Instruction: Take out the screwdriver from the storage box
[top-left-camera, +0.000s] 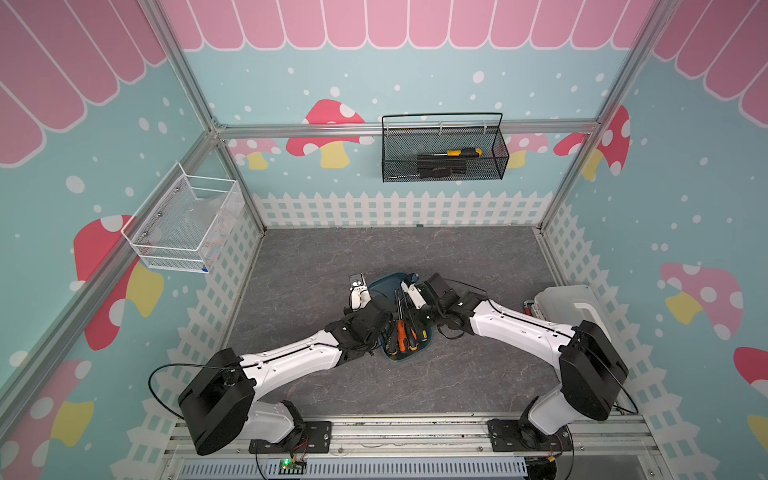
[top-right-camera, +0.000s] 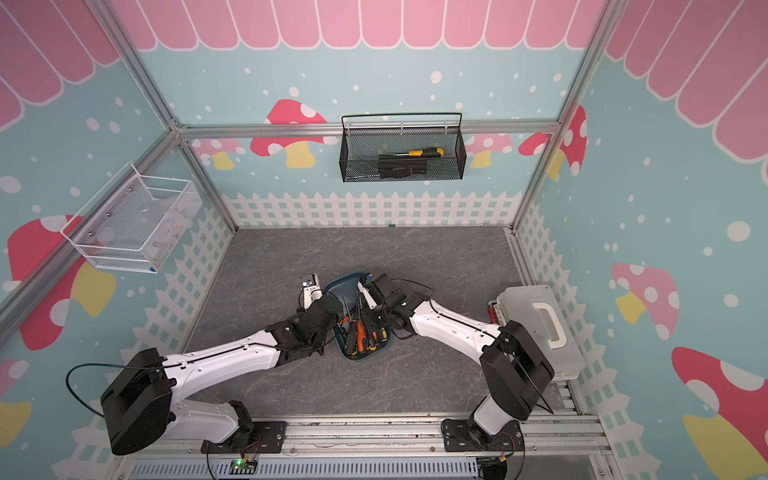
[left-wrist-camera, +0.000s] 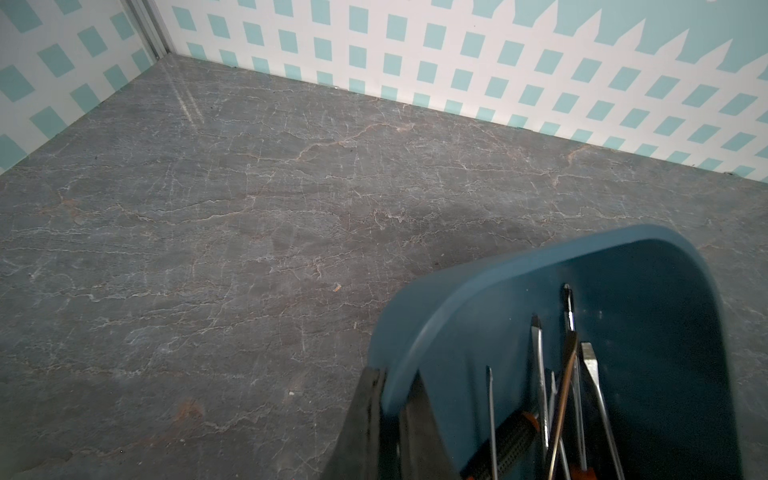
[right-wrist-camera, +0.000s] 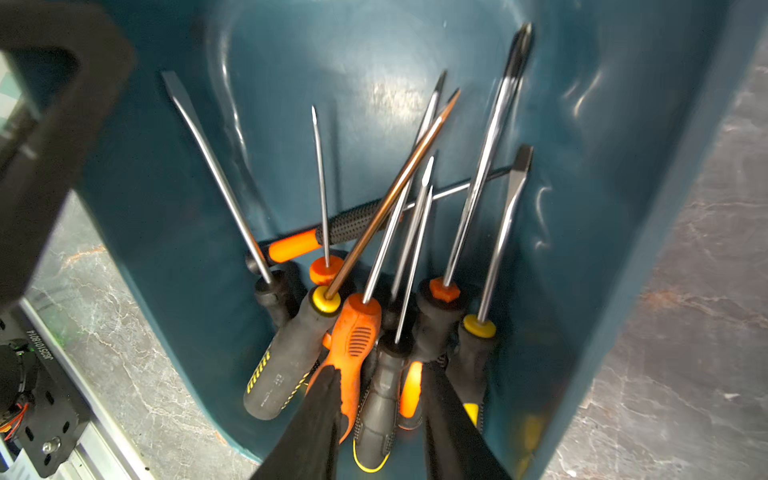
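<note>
A blue storage box (top-left-camera: 386, 283) with rounded corners holds several screwdrivers, shafts toward the far end. My left gripper is shut on the box's thin rim (left-wrist-camera: 460, 297), one finger on either side of the wall. In the right wrist view my right gripper stands partly open above the handles. A black-handled screwdriver (right-wrist-camera: 374, 424) with a yellow end shows in the gap between its fingers; I see no grip on it. An orange-handled screwdriver (right-wrist-camera: 352, 340) lies beside the left finger, and an orange-and-black one (right-wrist-camera: 432, 320) by the right finger.
A black wire basket (top-left-camera: 445, 171) on the back wall holds a yellow-and-black screwdriver (top-left-camera: 464, 152). On the left wall hangs a white basket (top-left-camera: 184, 224). A lidded clear case (top-right-camera: 536, 320) stands at the right. Behind the box the table is clear.
</note>
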